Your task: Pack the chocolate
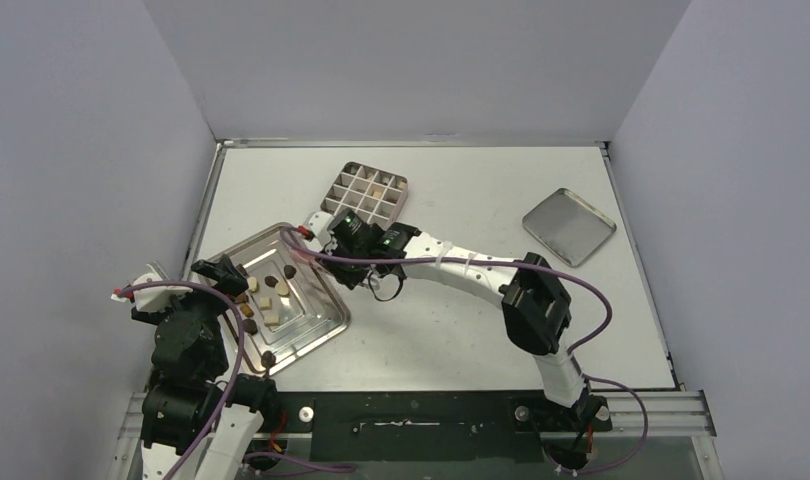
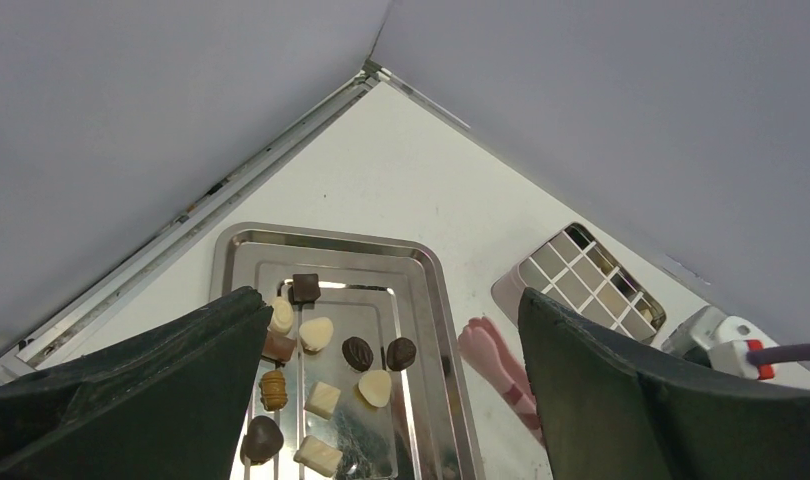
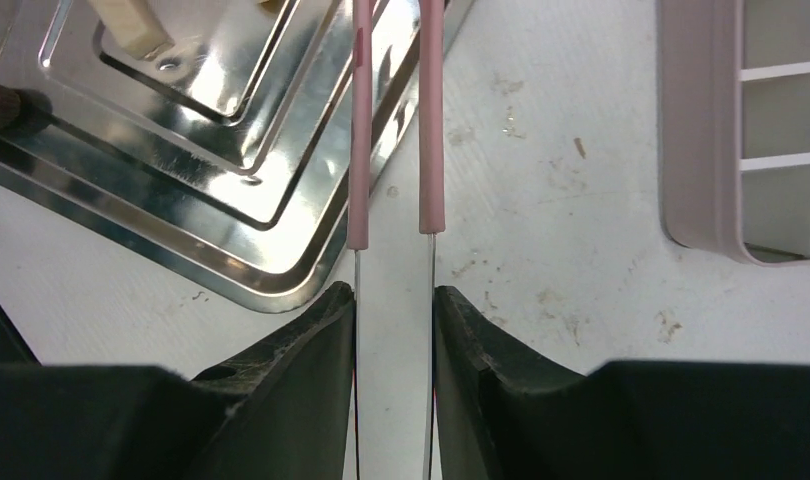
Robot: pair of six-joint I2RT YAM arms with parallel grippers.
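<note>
Chocolates (image 2: pixel 323 401) in white and brown lie on the steel tray (image 1: pixel 321 340) at the left. The pink compartment box (image 1: pixel 333 203) stands behind, with pieces in some compartments. My left gripper stands open at the tray's left in the top view. My right gripper is shut on pink-tipped metal tongs (image 3: pixel 431 150), which reach over the tray's edge beside the box. The tongs' far ends run out of the right wrist view, so whether they hold a chocolate is hidden.
An empty metal tray (image 1: pixel 569 227) lies at the back right. The white table (image 1: pixel 481 190) is clear in the middle behind my right arm and at the front right. Grey walls bound the sides and back.
</note>
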